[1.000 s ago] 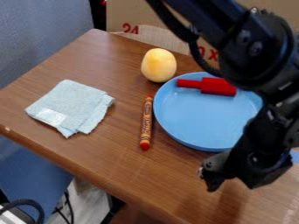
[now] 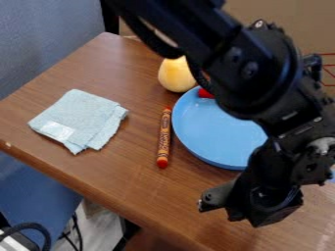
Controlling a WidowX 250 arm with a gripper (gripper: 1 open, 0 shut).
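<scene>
The black arm fills the upper middle and right, its gripper (image 2: 225, 196) low over the bare wood at the lower right, in front of the blue plate (image 2: 207, 138); whether it is open or shut is unclear. A red object (image 2: 205, 93) on the plate is mostly hidden by the arm. An orange marker with a red cap (image 2: 164, 139) lies left of the plate. A pale yellow, rounded object (image 2: 175, 76) sits behind, partly covered by the arm. A folded light blue cloth (image 2: 78, 119) lies at the left.
The wooden table (image 2: 105, 188) is clear along its front left. Its left edge borders a grey-blue surface and a drop with cables (image 2: 72, 235). A cardboard box (image 2: 295, 22) stands at the back.
The upper arm has swung left and down across the view, covering more of the red object and yellow object. The gripper has shifted slightly, staying low near the table's front right.
</scene>
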